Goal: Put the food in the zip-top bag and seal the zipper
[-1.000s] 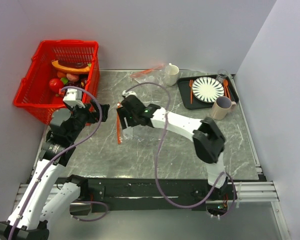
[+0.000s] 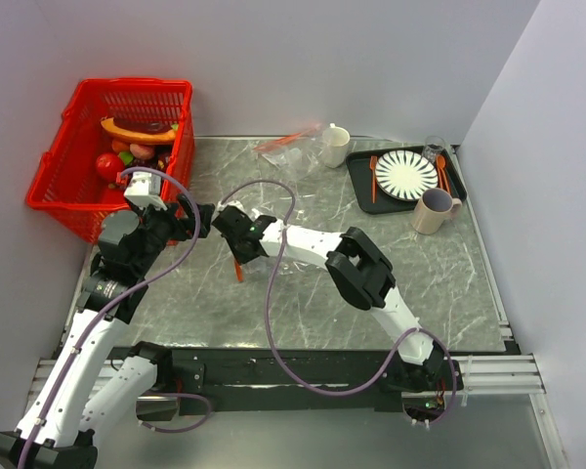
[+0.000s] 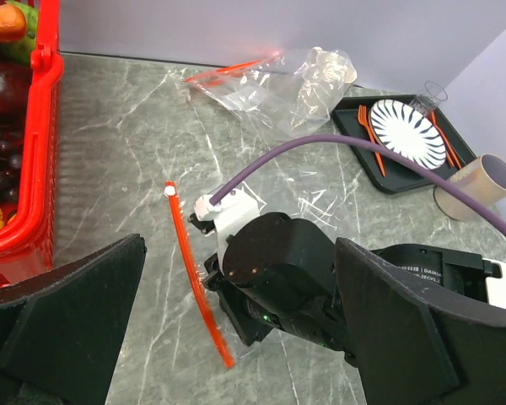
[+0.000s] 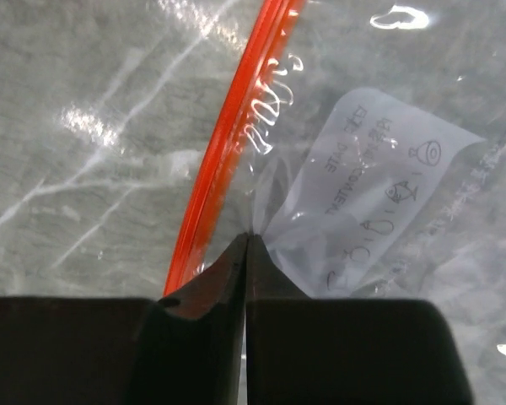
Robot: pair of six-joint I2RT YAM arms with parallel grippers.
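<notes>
A clear zip top bag with an orange-red zipper strip (image 3: 199, 283) lies flat on the marble table. My right gripper is shut at the bag's clear film (image 4: 320, 110), just beside the zipper; the film puckers at its tips. Whether film is caught between the fingers is hard to tell. Seen from above, the right gripper's arm covers most of the bag. My left gripper stands open near the red basket, nothing between its fingers. Food, including a tomato (image 2: 108, 166) and a long orange item (image 2: 137, 135), is in the red basket (image 2: 59, 208).
Another clear bag with an orange zipper (image 3: 270, 84) lies at the back, by a white mug (image 2: 335, 145). A black tray (image 2: 364, 184) with a striped plate (image 2: 405, 175) and a beige mug (image 2: 432, 211) occupy the right. The table's front right is clear.
The right arm has moved left over the bag, its gripper reaching the zipper side. The zipper strip now slants more in the top view. My left arm has barely moved.
</notes>
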